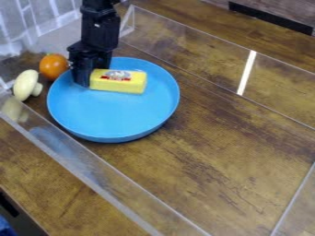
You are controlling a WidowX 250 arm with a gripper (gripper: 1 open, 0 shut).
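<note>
My dark gripper [88,70] reaches down from the top over the back-left part of a blue plate [117,112]. Its fingertips are at the left end of a yellow box [125,83] with a red-and-white label, lying on the plate. Whether the fingers are closed on the box is too small and dark to tell.
An orange round object [53,65] and a pale elongated one [26,85] sit just left of the plate. A transparent edge runs along the left. The wooden table [227,138] is clear to the right, with a white strip [245,74] on it.
</note>
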